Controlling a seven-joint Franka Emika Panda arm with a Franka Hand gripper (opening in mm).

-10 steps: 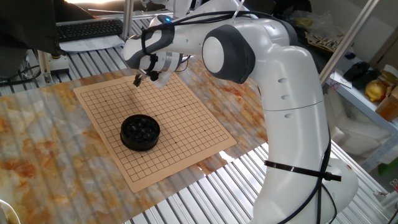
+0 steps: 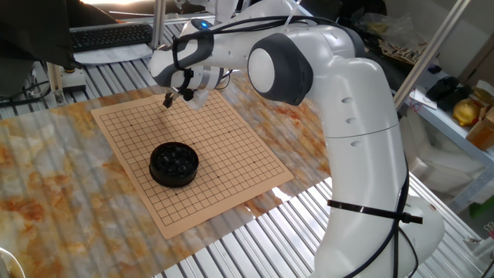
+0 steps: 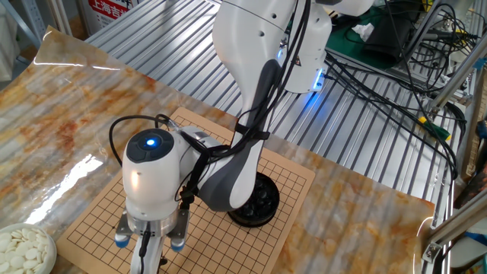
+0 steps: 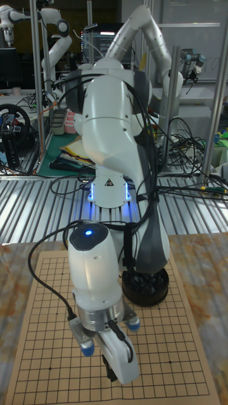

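Observation:
A tan grid board lies on the marbled table sheet, with no loose stones that I can make out on it. On the board stands a round black bowl filled with black stones; exterior view 2 shows the same bowl partly behind my arm. My gripper hangs above the far part of the board, well apart from the bowl. In exterior view 3 the gripper is mostly covered by its own white hand. Its fingertips are too small and dark to show their gap or anything between them.
A white bowl of white stones stands beside the board, cut off by the frame's left edge. Behind the table sheet lies a keyboard on the ribbed metal surface. The sheet left of the board in exterior view 1 is clear.
My gripper has shifted very slightly to the left and down in exterior view 1. The board and black bowl have not moved.

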